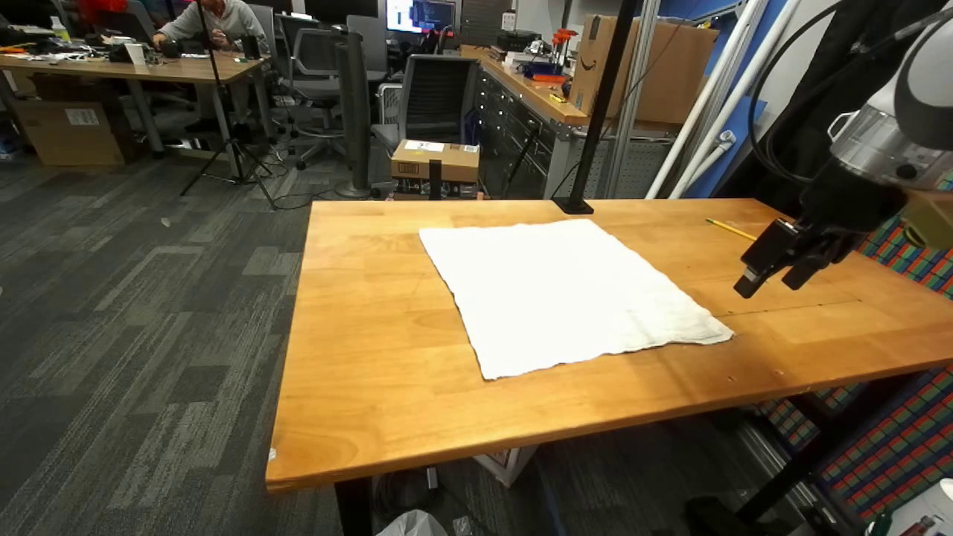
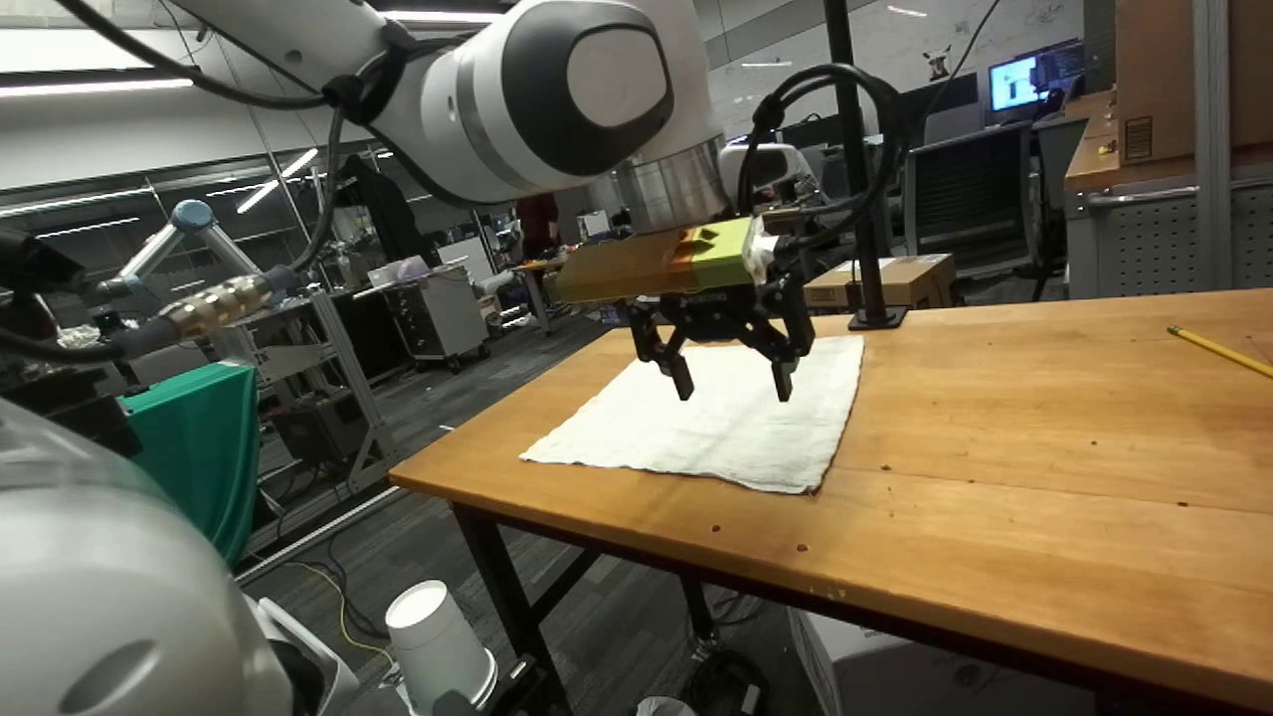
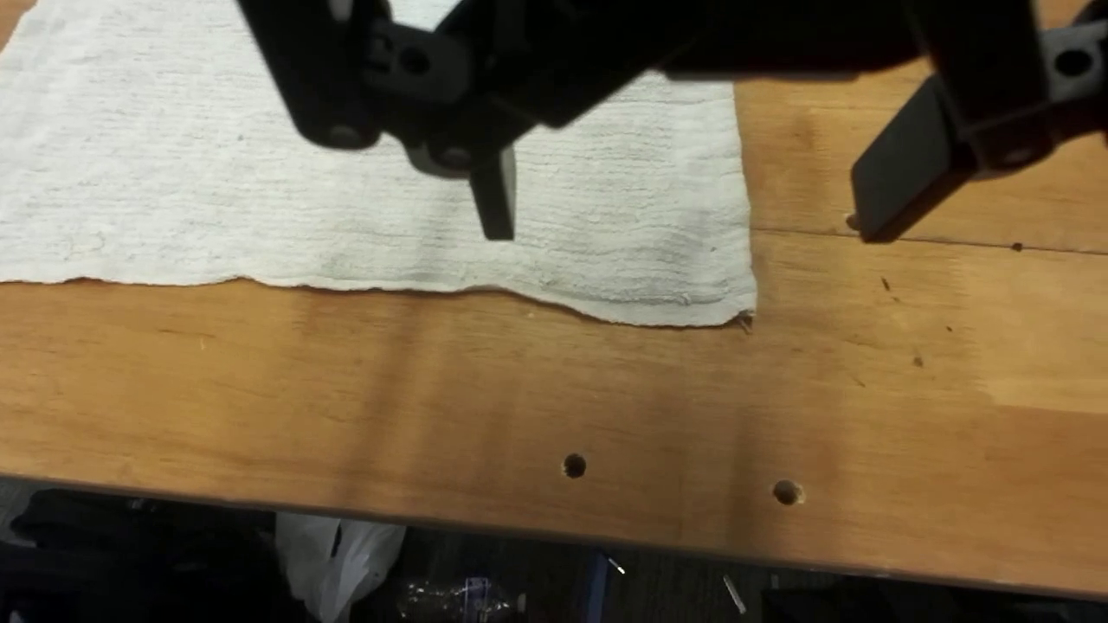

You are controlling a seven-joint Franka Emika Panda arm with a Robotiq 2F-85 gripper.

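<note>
A white cloth (image 1: pixel 572 299) lies spread out flat on the wooden table, its edges slightly wavy. Above the tabletop, off the cloth's near right corner in exterior view 1, my gripper (image 1: pixel 770 287) hangs open and empty. From the other side, the gripper (image 2: pixel 733 392) appears in front of the cloth (image 2: pixel 728 442), clear of it. In the wrist view one finger (image 3: pixel 494 197) overlaps the cloth (image 3: pixel 623 228) and the other finger (image 3: pixel 904 166) shows over bare wood. A corner of the cloth shows between and below them.
A yellow pencil (image 1: pixel 730 229) lies toward the table's far right. The black post's base (image 1: pixel 573 205) stands at the back edge, close to the cloth. Bare wood (image 1: pixel 375 357) surrounds the cloth, with the table's near edge not far from it.
</note>
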